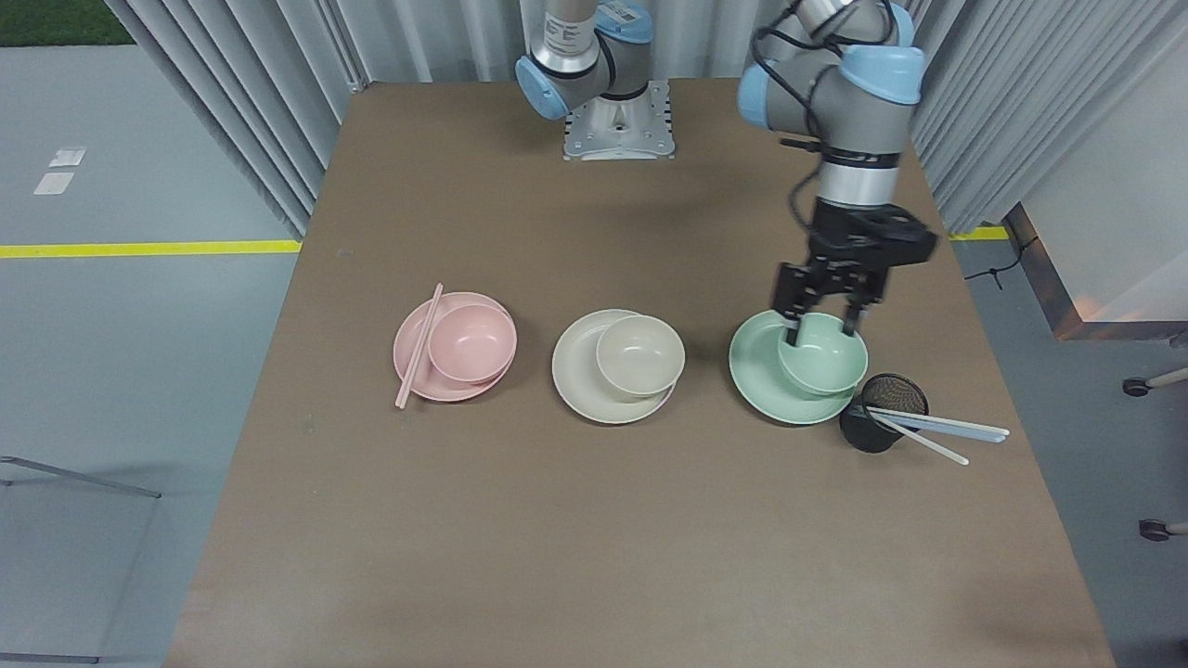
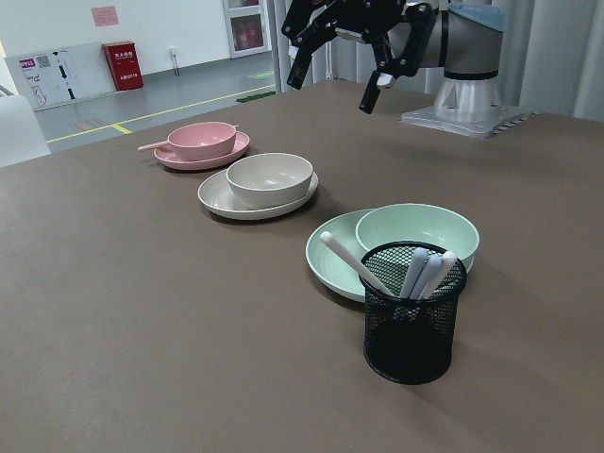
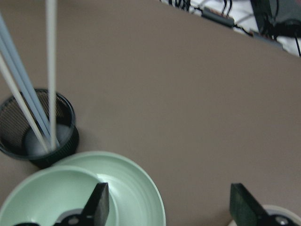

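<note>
My gripper (image 1: 820, 321) hovers open above the mint bowl (image 1: 824, 362) on its mint plate (image 1: 757, 378), nothing seen between the fingers; in the wrist view its black fingers stand wide apart at the bottom edge. Right beside that plate, a black mesh cup (image 2: 409, 340) holds several white and pale blue chopsticks (image 3: 51, 75). To the left are a white bowl (image 1: 639, 354) on a white plate (image 1: 590, 403), and a pink bowl (image 1: 471, 340) on a pink plate (image 1: 440, 388), with pink chopsticks (image 1: 418, 347) across the plate's left side.
My arm's base (image 1: 618, 139) stands at the back of the brown table (image 1: 613, 534). The front of the table is clear, as is the space between that base and the dishes.
</note>
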